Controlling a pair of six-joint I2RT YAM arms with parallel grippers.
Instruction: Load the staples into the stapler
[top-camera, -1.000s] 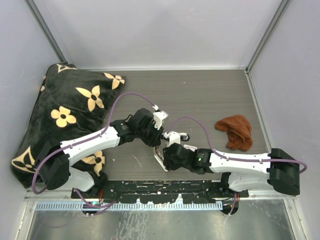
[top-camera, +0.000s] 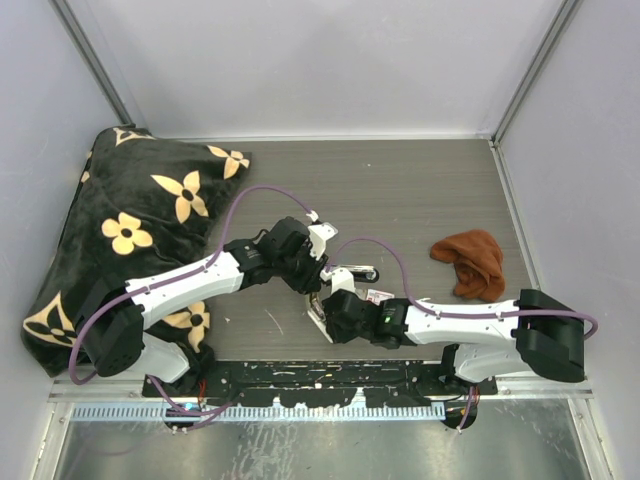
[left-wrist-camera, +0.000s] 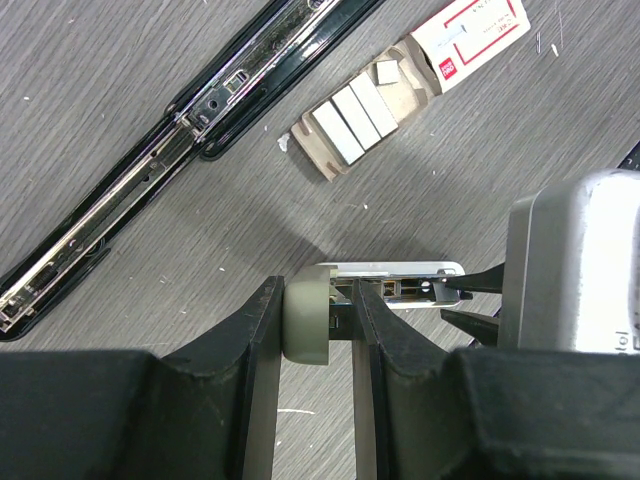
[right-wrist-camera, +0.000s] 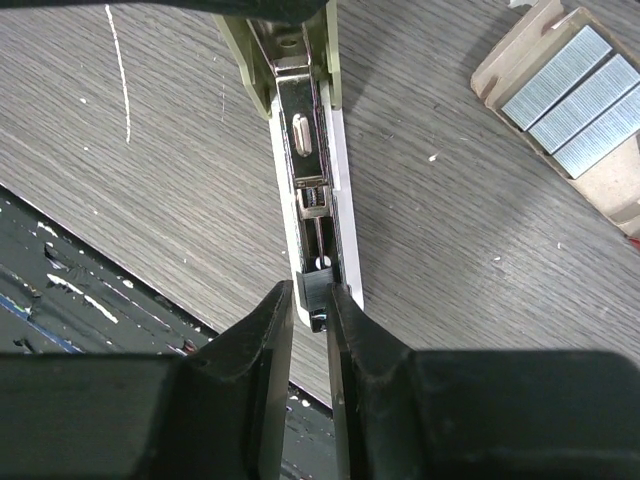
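A small stapler (right-wrist-camera: 300, 140) with an olive-green body (left-wrist-camera: 305, 320) stands opened, its metal staple channel showing from above. My left gripper is shut on the olive body near its upper end. At the front end of the channel, my right gripper is shut on a small grey piece (right-wrist-camera: 316, 287), which looks like a strip of staples (right-wrist-camera: 316, 287). That piece sits at or just above the channel's front; whether it rests inside cannot be seen. The open staple box (left-wrist-camera: 350, 120) lies beside, with several strips in it.
A long black stapler (left-wrist-camera: 150, 170) lies opened on the table near the staple box. A brown cloth (top-camera: 472, 264) is at the right, a dark flowered cushion (top-camera: 130, 220) at the left. The back of the grey table (top-camera: 380, 185) is clear.
My right arm has shifted slightly left and toward the front, its gripper staying near the stapler's front end. The left arm and the stapler hold still.
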